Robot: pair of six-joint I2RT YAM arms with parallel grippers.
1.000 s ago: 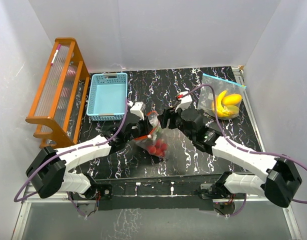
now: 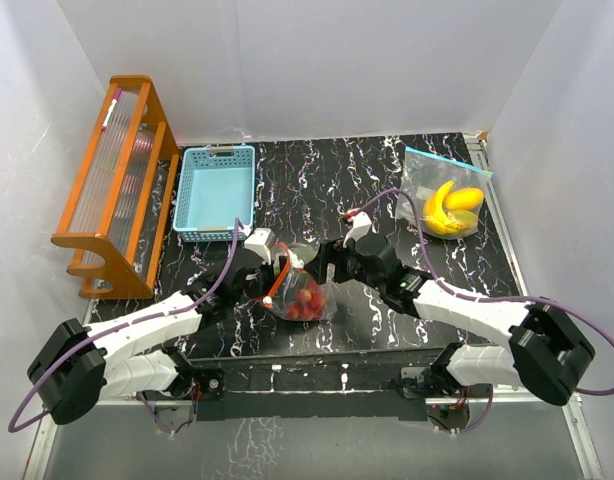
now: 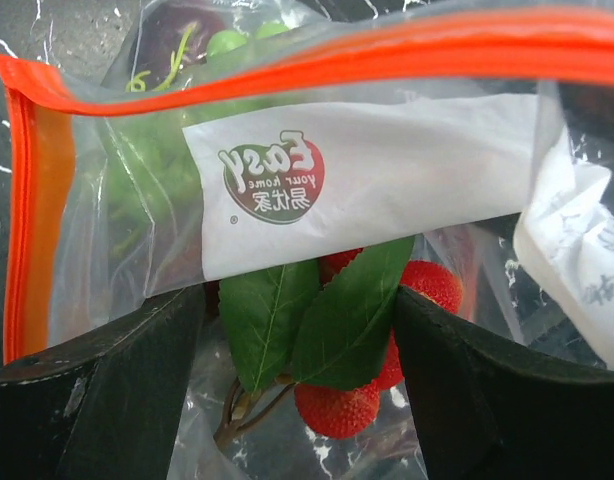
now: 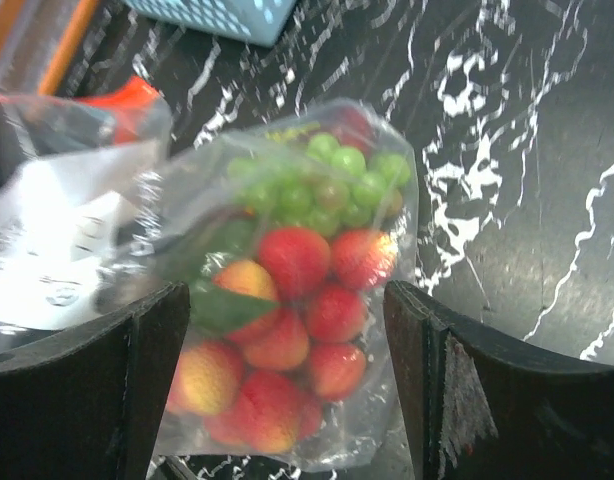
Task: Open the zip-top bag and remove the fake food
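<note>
The clear zip top bag (image 2: pixel 320 304) with an orange strip (image 3: pixel 287 72) lies at the table's front middle. Inside are red fruit (image 4: pixel 295 262), green grapes (image 4: pixel 359 186) and dark green leaves (image 3: pixel 270 320). The white label (image 3: pixel 362 180) reads mirrored in the left wrist view. My left gripper (image 2: pixel 271 272) is open over the strip end, with leaves and red fruit visible between its fingers. On the bag's right, my open right gripper (image 2: pixel 324 262) hovers above the fruit, gripping nothing. How far the mouth is parted cannot be told.
A blue basket (image 2: pixel 216 236) stands empty at the back left, beside a wooden rack (image 2: pixel 99 258). Another zip bag (image 2: pixel 417 170) with yellow fruit lies at the back right. Bare table (image 2: pixel 327 180) stretches between them.
My left gripper has moved left and toward the front, and the orange strip has shifted left with it. The right gripper has come slightly lower and toward the front.
</note>
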